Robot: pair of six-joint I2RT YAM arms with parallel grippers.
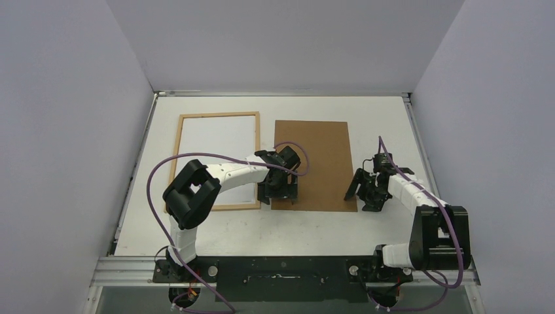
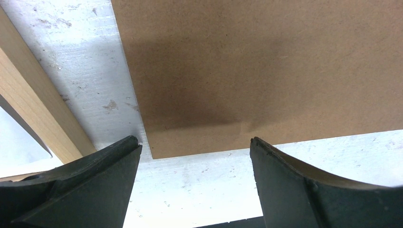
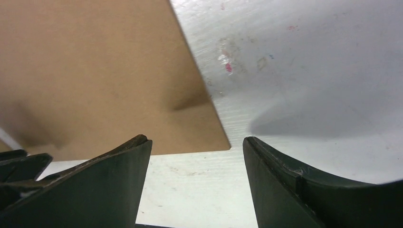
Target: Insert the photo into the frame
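Note:
The light wooden frame (image 1: pixel 257 124) with a white inner area (image 1: pixel 216 137) lies left of a plain brown board (image 1: pixel 314 163). My left gripper is over the board's near-left corner, its fingers apart with only board and table visible between them. My right gripper is at the board's near-right corner. Its fingertips show apart in the right wrist view; whether anything is gripped below them is unclear. No picture side of a photo is visible.
The white table (image 1: pixel 301 235) has free strips behind and in front of the board. Walls stand on both sides. Purple cables run along both arms.

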